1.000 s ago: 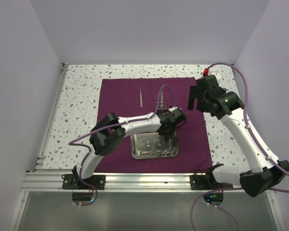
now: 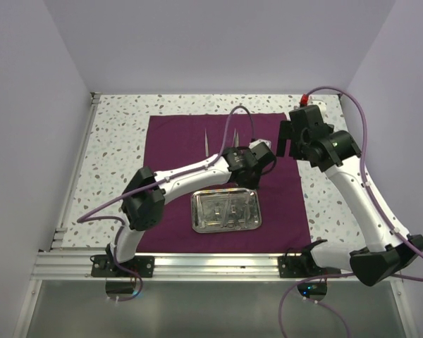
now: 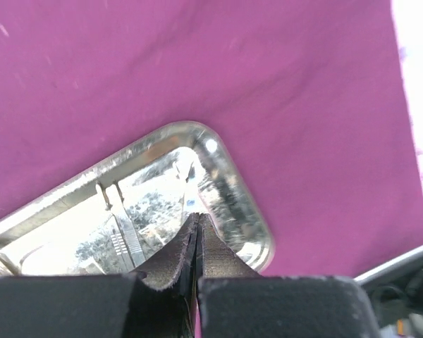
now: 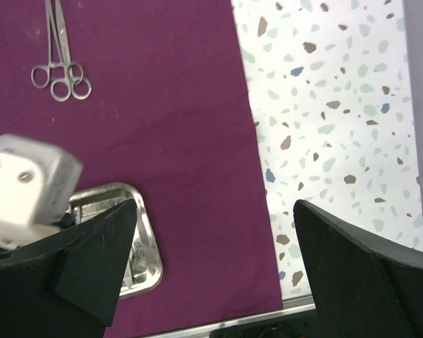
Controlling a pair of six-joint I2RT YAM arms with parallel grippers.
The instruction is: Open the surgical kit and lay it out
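The steel tray [image 2: 204, 225] lies on the purple cloth [image 2: 169, 232], with slim steel instruments [image 3: 127, 225] inside, seen in the left wrist view. My left gripper hangs over the tray's corner, shut, with nothing seen between its fingers. My right gripper [image 2: 292, 141] is raised over the cloth's back right, open. Beyond the tray lie a slim instrument [image 2: 206, 141] and scissor-like instruments [image 4: 67, 77].
Speckled tabletop [image 4: 331, 127] borders the cloth. The cloth is bare right of the tray [image 4: 204, 232]. The left arm spans above the middle of the cloth.
The left arm has risen from low over the tray, moving toward the back. The right arm has shifted very slightly.
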